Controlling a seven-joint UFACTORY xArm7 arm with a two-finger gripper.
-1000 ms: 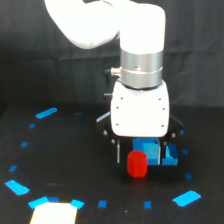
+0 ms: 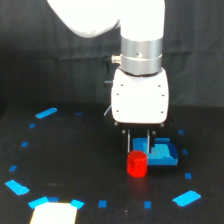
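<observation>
A red cylinder (image 2: 137,167) stands upright on the dark table, just in front of a blue object (image 2: 162,152) that looks like a low box or tray. My gripper (image 2: 139,138) points down above and behind the cylinder, overlapping the blue object in the view. Its dark fingers are close together with a narrow gap. They blend into the dark background, and the cylinder's top covers the area near their tips. Whether anything is between them cannot be made out.
Flat blue marks (image 2: 17,187) are scattered over the dark tabletop (image 2: 85,165). A pale square (image 2: 54,213) lies at the front left edge. The left and middle of the table are free of standing objects.
The hand has risen a little, and its fingers have come from wide apart to close together. The red cylinder and the blue object look unmoved.
</observation>
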